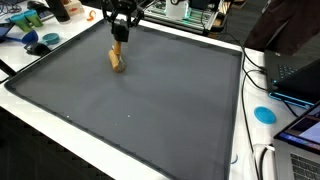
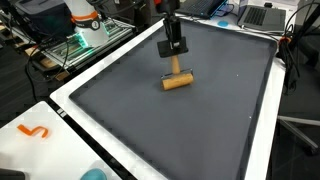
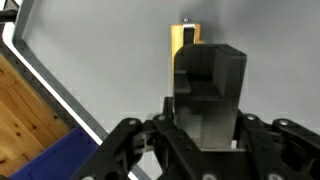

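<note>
A wooden mallet hangs head-down beneath my gripper, which is shut on its upright handle. In exterior view 1 the tan mallet head shows at the far left part of the dark grey board, below the black gripper. The wrist view shows the head's light wooden end just beyond the dark fingers. Whether the head touches the board or hangs slightly above it I cannot tell. Most of the handle is hidden by the gripper.
The dark grey board is otherwise bare, with wide free room. Laptops and a blue disc lie off to the right. Small coloured objects stand beyond the board's left edge. In exterior view 2 an orange item lies on the white table.
</note>
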